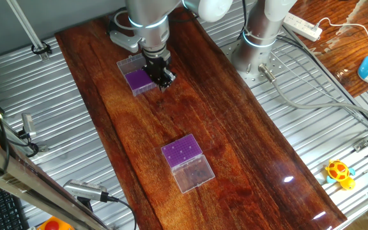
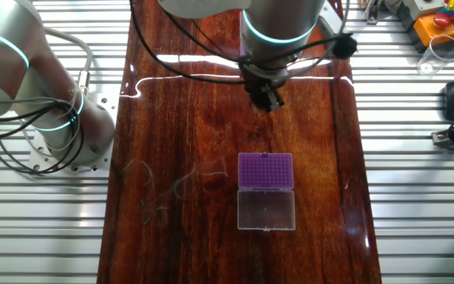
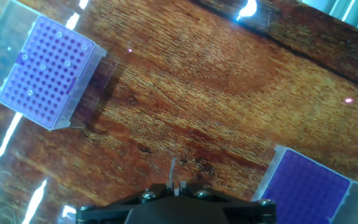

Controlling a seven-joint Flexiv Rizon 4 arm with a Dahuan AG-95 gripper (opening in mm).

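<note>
In the wrist view my gripper is at the bottom centre, its narrow fingertips together. A thin pale sliver shows just beyond them; whether it is held, I cannot tell. The purple rack in an open clear box (image 3: 48,68), at upper left, has several small pale rings in its holes. At lower right of that view, another purple rack (image 3: 306,190) shows no such rings. In exterior view 1, the gripper (image 1: 166,83) hangs at the right side of the far box (image 1: 139,80), partly covering it. The ringed box (image 1: 182,150) lies nearer the middle of the table.
Bare wooden tabletop (image 1: 152,118) separates the two boxes. Each clear lid (image 2: 266,210) lies folded open flat. A camera (image 1: 85,190) stands beside the table at front left, and a toy turtle (image 1: 339,172) sits off its right side.
</note>
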